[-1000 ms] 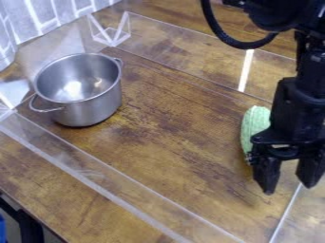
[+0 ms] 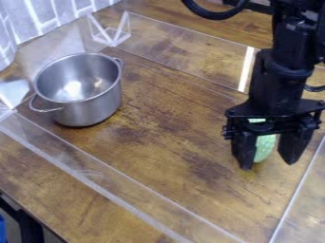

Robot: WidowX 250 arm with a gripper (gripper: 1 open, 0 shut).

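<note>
My black gripper [image 2: 268,148] is on the right side, low over a pale green ribbed object [image 2: 263,151], with its two fingers on either side of it. The gripper body hides much of the green object; whether the fingers touch it I cannot tell. A steel pot [image 2: 76,88] with side handles stands at the left.
The wooden table [image 2: 152,142] is clear between the pot and my gripper. Clear plastic strips run along the table's edges and back, with a white tape line [image 2: 246,67] at the back right. A pale curtain is at the top left.
My gripper has moved left and upward in the view, now lying over the green object, which was more exposed earlier. The pot has not moved.
</note>
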